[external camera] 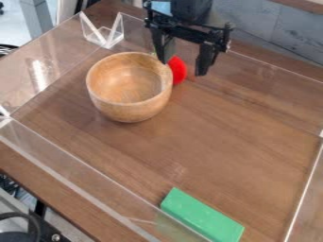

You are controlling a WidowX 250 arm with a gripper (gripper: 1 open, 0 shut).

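My gripper (184,57) hangs at the top middle, open, its two dark fingers apart just above and around a red round object (178,71), which is partly hidden behind the left finger. A wooden bowl (127,102) sits just to the left and in front of the red object. A green block (201,217) lies at the front right of the table.
Clear plastic walls edge the wooden table (233,132), with a small clear angular piece (102,29) at the back left. The middle and right of the table are otherwise bare.
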